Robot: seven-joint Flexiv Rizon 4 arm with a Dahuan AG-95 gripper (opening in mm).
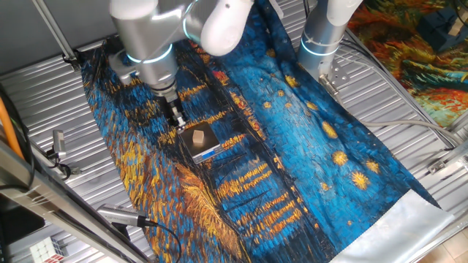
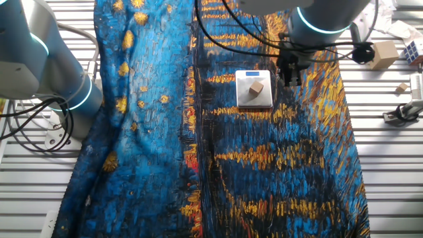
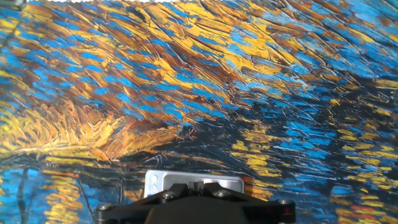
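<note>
A small wooden block [image 1: 198, 137] rests on the plate of a kitchen scale [image 1: 208, 150]. From the other side, the block [image 2: 256, 88] sits near the middle of the silver scale [image 2: 244, 100], turned at an angle. My gripper [image 1: 180, 126] is beside the scale, off its edge and apart from the block. In the second exterior view the gripper [image 2: 291, 76] hangs to the right of the scale. The wrist view shows the gripper with its fingertips together, nothing visible between them. Behind them part of the scale [image 3: 233, 182] shows; the block is hidden there.
A painted-pattern cloth [image 2: 152, 165] covers most of the slatted table, with wrinkles on its blue side. My own arm's base [image 1: 322, 47] stands at the back. Beyond the cloth lie a larger wooden cube [image 2: 384, 55] and a camera on a mount [image 2: 413, 106]. Cloth in front of the scale is clear.
</note>
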